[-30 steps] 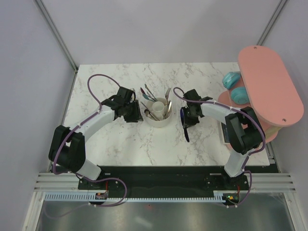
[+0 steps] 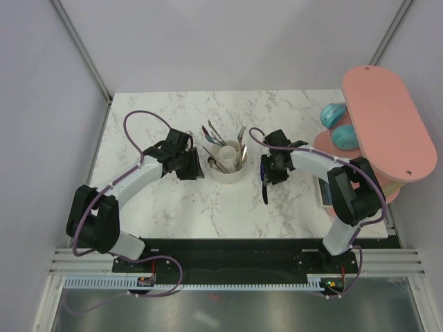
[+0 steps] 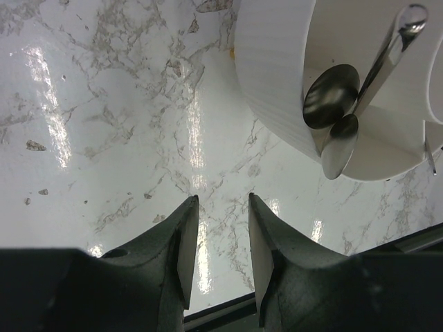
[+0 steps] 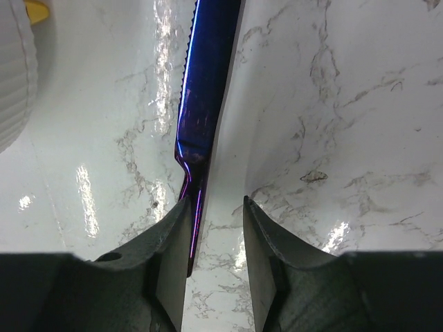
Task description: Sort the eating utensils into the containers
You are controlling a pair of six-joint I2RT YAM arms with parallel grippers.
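A dark blue-violet knife (image 4: pixel 206 83) lies flat on the marble table, to the right of the round white container (image 2: pixel 227 178). Over the knife, my right gripper is open; the knife's narrow end runs beside and partly behind its left finger, and the gap between the fingers shows bare table. The divided container holds several utensils, among them spoons (image 3: pixel 331 97) and a fork (image 2: pixel 241 133). Left of the container hovers my left gripper, open above bare marble with nothing between its fingers.
At the right stands a pink shelf unit (image 2: pixel 391 117) with teal bowls (image 2: pixel 344 137) on it, close to the right arm. The table (image 2: pixel 180 214) is clear at the front and at the back left.
The knife's lower end has shifted slightly left compared with a second ago. My right gripper has moved a little over it. The left gripper has drawn slightly left and down in the top view.
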